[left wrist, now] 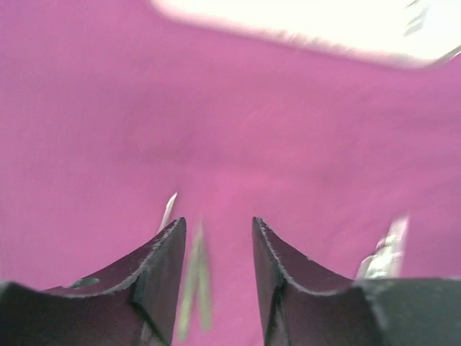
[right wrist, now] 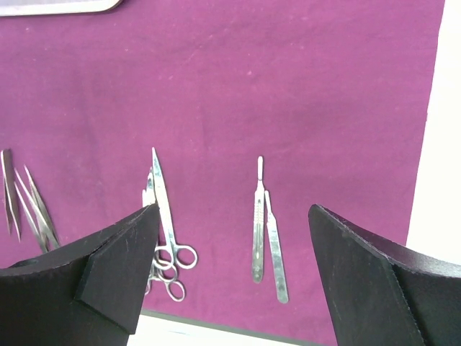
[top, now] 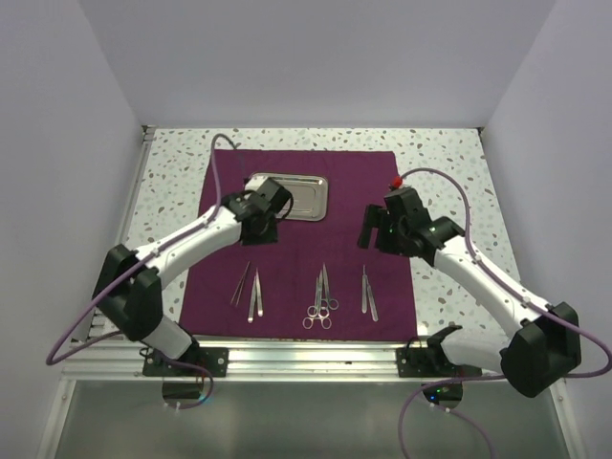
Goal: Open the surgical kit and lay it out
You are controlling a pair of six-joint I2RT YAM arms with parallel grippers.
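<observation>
On the purple cloth [top: 338, 239] the instruments lie in groups. At its left are thin tweezers [top: 241, 284] and two slim instruments [top: 255, 296]. Scissors and clamps [top: 321, 298] rest in the middle, overlapping at the handles. Two scalpel handles [right wrist: 258, 231] lie close together at the right. My left gripper is open and empty, above the cloth near the metal tray [top: 307, 196]. Wide apart in the right wrist view, the fingers [right wrist: 108, 267] of my right gripper hold nothing; that gripper hovers above the cloth, behind the scalpel handles.
The tray at the back, partly hidden by the left arm, holds a slim metal instrument at its right end. Speckled table [top: 449, 158] borders the cloth, and a metal rail [top: 311, 354] runs along the front. Bare cloth lies between the two arms.
</observation>
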